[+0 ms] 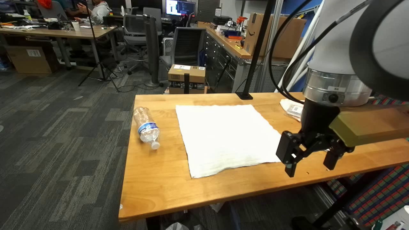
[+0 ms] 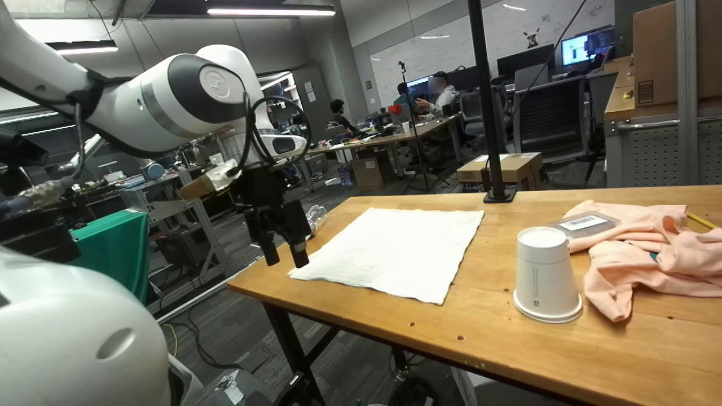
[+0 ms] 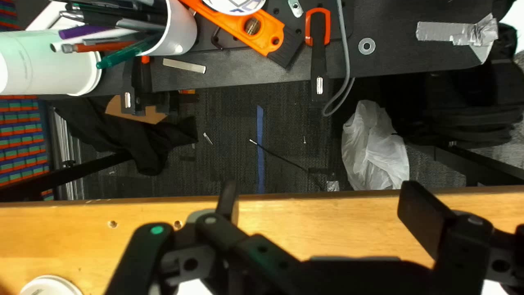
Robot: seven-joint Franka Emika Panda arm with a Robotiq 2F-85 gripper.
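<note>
My gripper (image 1: 309,168) is open and empty, hanging above the near edge of the wooden table (image 1: 161,191). In the wrist view its two dark fingers stand wide apart over bare wood. A white cloth (image 1: 230,138) lies spread flat in the middle of the table, left of the gripper in exterior view 1. Beyond it, near the table's left edge, a clear plastic bottle (image 1: 147,128) with a blue label lies on its side. In exterior view 2 a white paper cup (image 2: 545,277) stands upside down to the right of the cloth.
A crumpled peach cloth (image 2: 656,250) with a small clear packet (image 2: 585,224) lies beside the cup. A black post (image 2: 494,135) rises from the table's back edge. Bare wood surrounds the white cloth. Pens and tools lie on a dark surface (image 3: 393,49) across the gap.
</note>
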